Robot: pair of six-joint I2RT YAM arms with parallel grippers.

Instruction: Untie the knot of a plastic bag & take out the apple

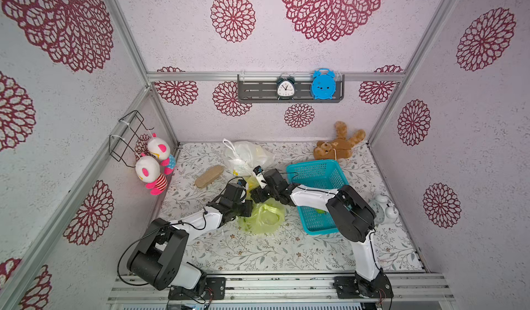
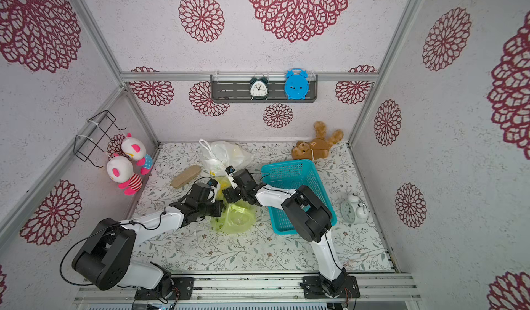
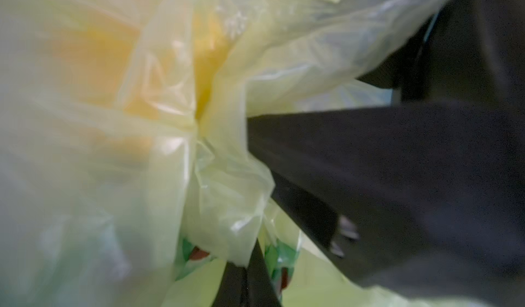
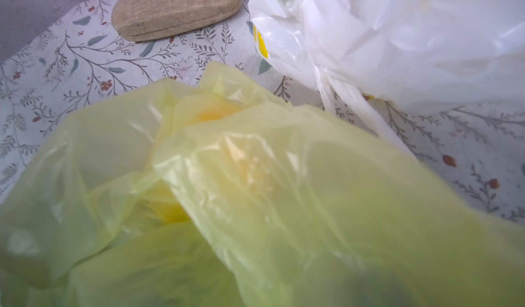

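A yellow-green plastic bag (image 1: pixel 265 219) lies crumpled at the table's middle, with yellow and orange showing through its film in both wrist views; no apple can be made out. My left gripper is shut low in the bag's folds, nothing clear between its fingers. My right gripper (image 1: pixel 258 195) reaches into the upper part of the bag from the right; in the left wrist view its dark fingers press against the film, and how far apart they stand is hard to see.
A white bag (image 4: pixel 415 28) and a beige case (image 4: pixel 175 9) lie behind. A teal basket (image 2: pixel 298 166) sits under the right arm, a teddy bear (image 2: pixel 312 147) at the back right, a white clock (image 2: pixel 354 210) at the right. The front of the table is mostly clear.
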